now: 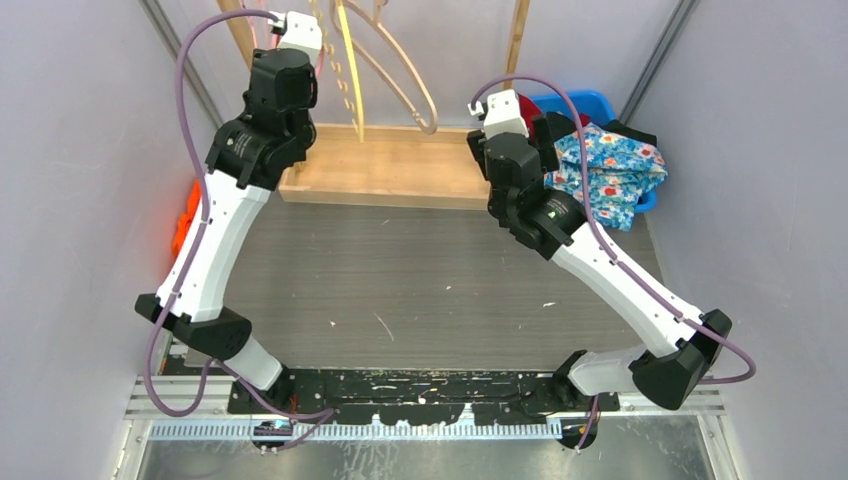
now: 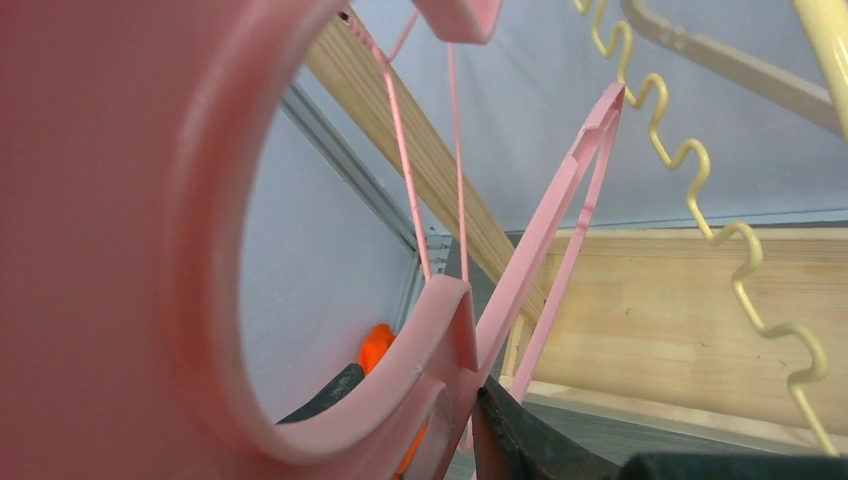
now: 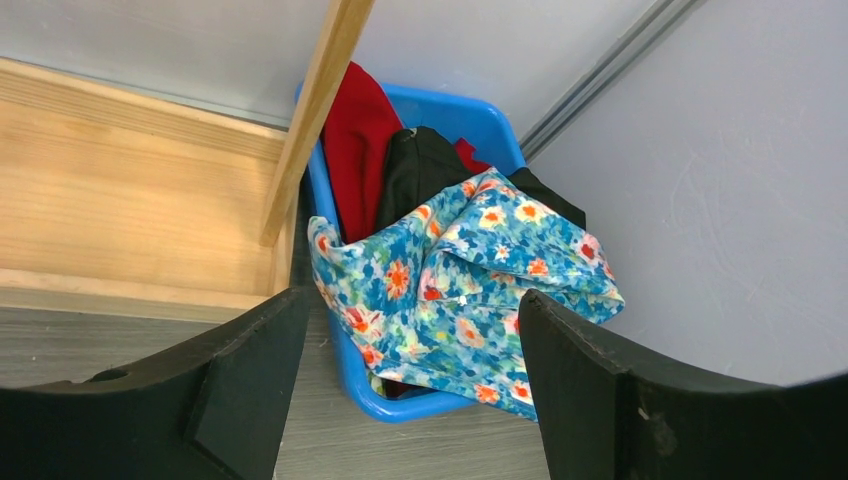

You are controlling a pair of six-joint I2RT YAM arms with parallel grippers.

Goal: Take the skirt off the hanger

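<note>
A pink hanger (image 2: 545, 235) fills much of the left wrist view, bare of cloth where it shows. My left gripper is shut on it; one dark finger (image 2: 525, 440) shows against the hanger, the other is hidden. In the top view that gripper is at the back left, by the rack. A blue floral cloth, apparently the skirt (image 3: 470, 285), lies crumpled over a blue bin (image 3: 365, 390), off any hanger. Above it my right gripper stands open and empty, its two fingers (image 3: 265, 370) wide apart.
Yellow (image 1: 352, 75) and beige (image 1: 395, 50) hangers hang bare at the back, right of the left gripper. The rack's wooden base (image 1: 390, 165) and upright post (image 3: 315, 120) border the bin. Red and black cloths are in the bin. The grey floor (image 1: 400, 290) is clear in front.
</note>
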